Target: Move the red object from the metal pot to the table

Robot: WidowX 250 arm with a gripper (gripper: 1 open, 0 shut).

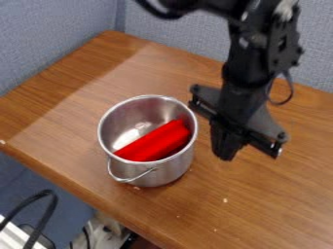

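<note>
The red object (154, 143), long and rounded, lies slantwise inside the metal pot (113, 163), below its rim. A small pale thing (127, 139) shows beside it in the pot. To the right of the pot, apart from its rim, my black gripper (229, 148) points down over the wooden table (260, 209). Nothing red shows at its fingers. The view does not make clear how far apart they are.
The pot's wire handle (131, 179) hangs on its near side. Bare table lies to the right and front of the pot, and also behind it at the left. Dark cables (39, 214) are beyond the table's left edge.
</note>
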